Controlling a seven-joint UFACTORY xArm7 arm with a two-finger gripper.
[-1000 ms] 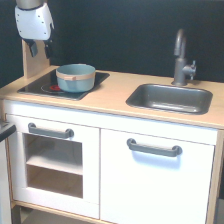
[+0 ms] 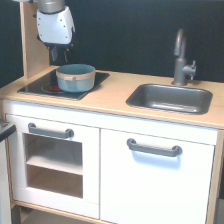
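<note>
A teal pot (image 2: 76, 82) with a brownish band near its rim stands upright on the dark stovetop (image 2: 38, 85) at the left of the toy kitchen. Above the pot's left rear side hangs my gripper (image 2: 59, 54), at the end of a white arm with dark fingers pointing down. A gap shows between the fingers' lower end and the pot's rim, so the two look apart. At this size I cannot make out how the fingers stand, and no object shows hanging from them.
To the right, an empty sink (image 2: 170, 97) is set in the wooden counter (image 2: 118, 88), with a tall grey faucet (image 2: 180, 60) behind it. The counter between stove and sink is clear. Below are an oven door (image 2: 55, 165) and a white cabinet door (image 2: 150, 180).
My gripper has moved to the right and hangs closer over the pot, away from the wooden post at the left. Pot, sink and doors look unmoved.
</note>
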